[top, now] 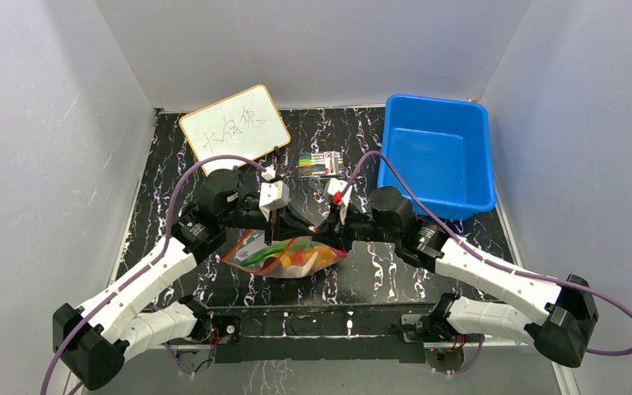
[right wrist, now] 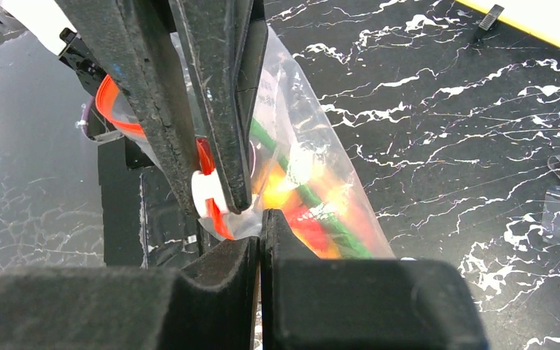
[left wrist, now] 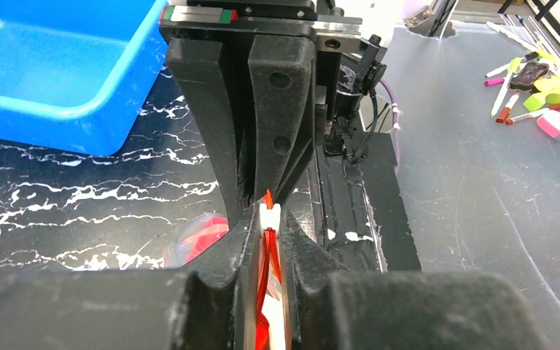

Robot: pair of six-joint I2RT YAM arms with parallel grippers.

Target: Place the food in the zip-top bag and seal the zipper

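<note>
The clear zip top bag (top: 247, 247) with an orange-red zip strip lies at the table's middle front. Inside it is food (top: 298, 260), green, yellow and red. My left gripper (top: 310, 229) is shut on the bag's white zip slider, near one end of the strip; the slider (left wrist: 270, 216) shows between its fingertips in the left wrist view too. Right beside it, my right gripper is shut at the bag's edge, where thin film runs to its fingertips. The arms hide much of the zip from above.
A blue bin (top: 436, 152) stands at the back right. A whiteboard (top: 234, 127) and a pack of markers (top: 321, 164) lie at the back. The two grippers are very close together. Table on both sides of the bag is clear.
</note>
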